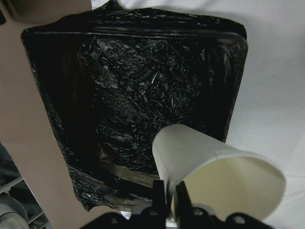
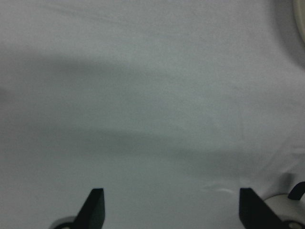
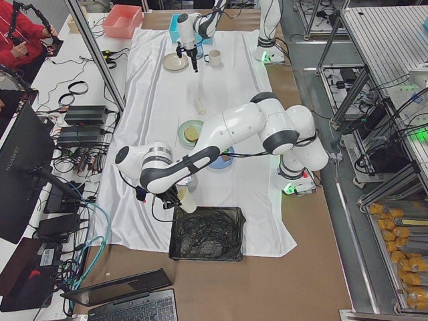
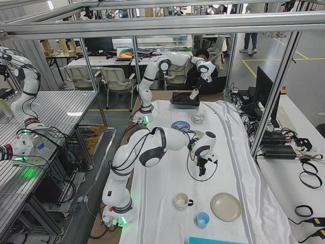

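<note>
My left gripper is shut on the rim of a cream paper cup [image 1: 228, 186], held at the edge of a black bin lined with a crumpled bag [image 1: 128, 86]; in the camera left view the cup [image 3: 187, 200] is just above that bin [image 3: 207, 241]. My right gripper stands open over bare white cloth, nothing between its fingers, with part of a mug and a plate rim at the right of its wrist view.
A beige plate [image 4: 226, 206], a mug [image 4: 181, 201] and a blue cup [image 4: 202, 219] are near the right arm. A blue plate [image 4: 180, 124] and foil bowl [image 4: 197, 118] lie mid-table. A laptop [image 3: 134, 307] sits beyond the bin.
</note>
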